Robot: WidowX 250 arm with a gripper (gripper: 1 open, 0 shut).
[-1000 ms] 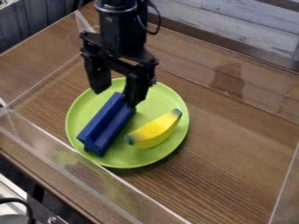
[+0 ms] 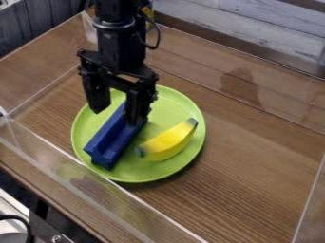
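Note:
A green plate (image 2: 160, 167) lies on the wooden surface, holding a long dark blue block (image 2: 112, 141) on its left and a yellow banana (image 2: 168, 140) on its right. My black gripper (image 2: 120, 93) hangs open over the upper part of the plate, above the far end of the blue block, with nothing visible between its fingers. The back of the plate is partly hidden by the gripper.
The wooden surface (image 2: 248, 133) is clear to the right of the plate. A pale plank wall (image 2: 267, 28) runs along the back right. A dark edge with a cable shows at the lower left.
My gripper has moved a little to the left and slightly downward in the view. The plate, block and banana have not visibly moved.

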